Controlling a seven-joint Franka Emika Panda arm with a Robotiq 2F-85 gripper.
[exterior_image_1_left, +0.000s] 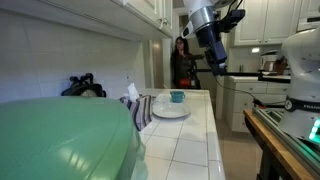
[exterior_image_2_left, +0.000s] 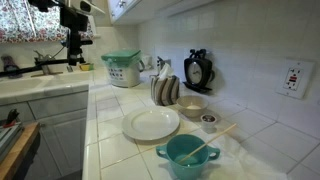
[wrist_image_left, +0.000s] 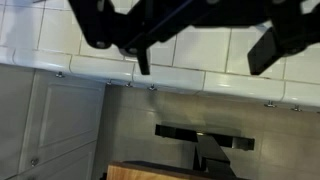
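High over the counter's front edge, my gripper (exterior_image_1_left: 214, 62) hangs open, its fingers (wrist_image_left: 266, 54) wide apart with nothing between them. Below it, the wrist view shows bare white tile and the counter edge (wrist_image_left: 175, 77), with white cabinet doors, the floor and a dark stand with a wooden top beyond. A white plate (exterior_image_2_left: 150, 122) lies flat on the counter, well away from the gripper. Beside the plate stands a teal pot (exterior_image_2_left: 187, 166) with a wooden spoon (exterior_image_2_left: 217, 137) leaning out of it. Behind them are a beige bowl (exterior_image_2_left: 192, 106) and a small white cup (exterior_image_2_left: 209, 124).
A white basket with a green lid (exterior_image_2_left: 123, 55) stands farther along the counter and fills exterior view 1's foreground. Near the wall are a striped holder (exterior_image_2_left: 165, 91) and a dark object (exterior_image_2_left: 200, 70). Cabinets (exterior_image_1_left: 146, 10) hang above. Tile in front of the basket is clear.
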